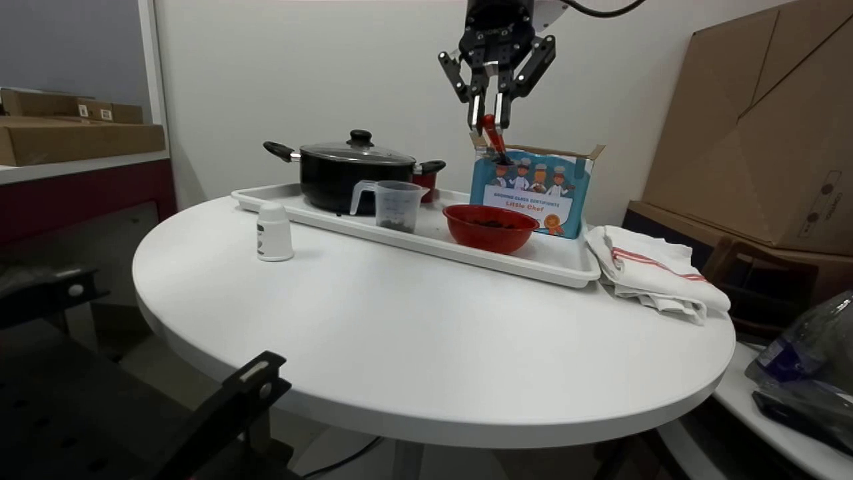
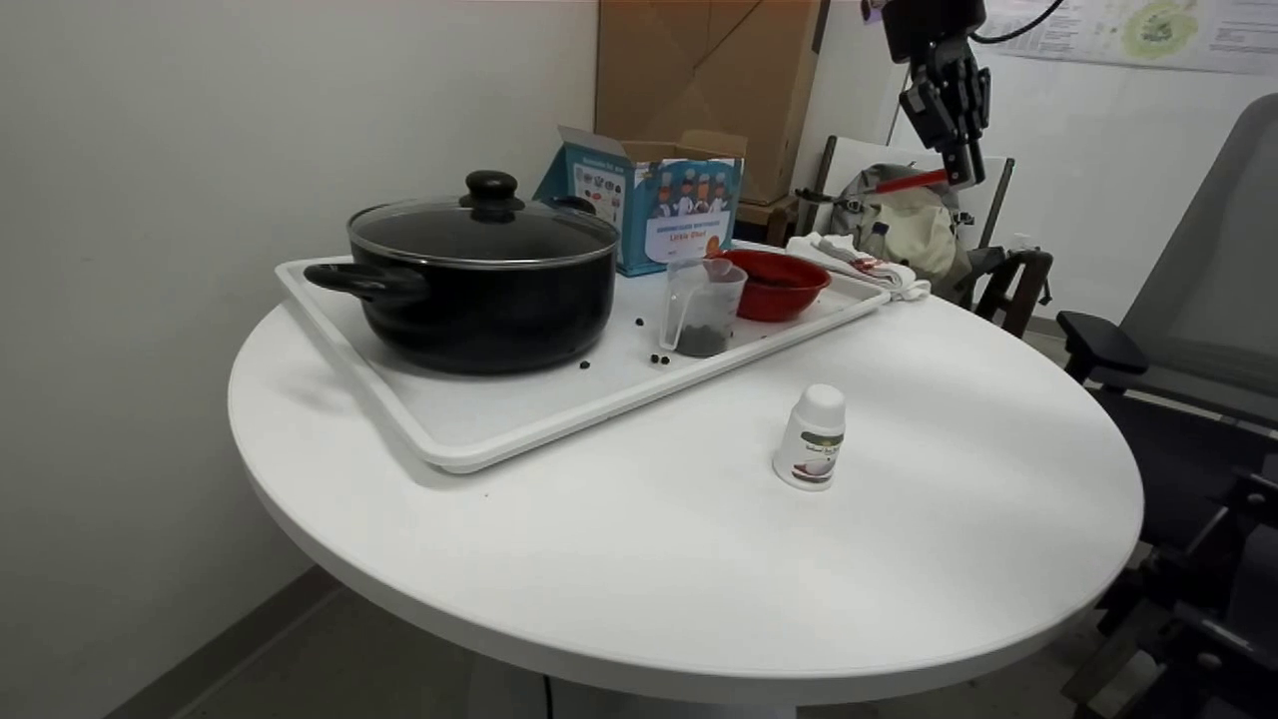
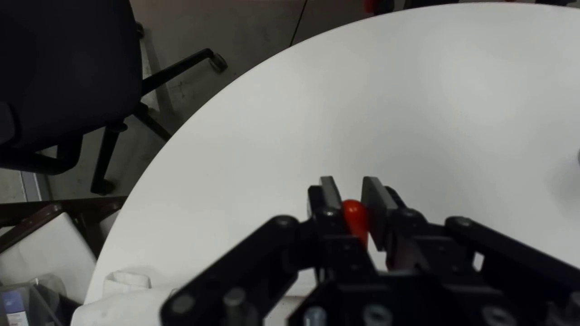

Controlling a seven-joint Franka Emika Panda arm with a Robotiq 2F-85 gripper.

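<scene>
Raised above the right part of the tray, my gripper (image 1: 489, 120) is shut on the red handle (image 1: 493, 135) of a small spoon-like tool. Its dark end overlaps the blue box in exterior view 1, and what lies on it is too small to tell. From the other side, the tool's red handle (image 2: 911, 181) extends leftward from my gripper (image 2: 961, 168). In the wrist view the red handle end (image 3: 354, 213) shows between the fingers. The red bowl (image 1: 489, 229) holds dark pieces. Beside it stands a clear measuring cup (image 2: 702, 306) with dark pieces at its bottom.
A white tray (image 2: 527, 445) carries the lidded black pot (image 2: 485, 300) and the blue box (image 2: 683, 222). A few dark bits lie loose on the tray. The white bottle (image 2: 814, 438) stands on the table; a folded towel (image 1: 656, 268) lies right. The table front is clear.
</scene>
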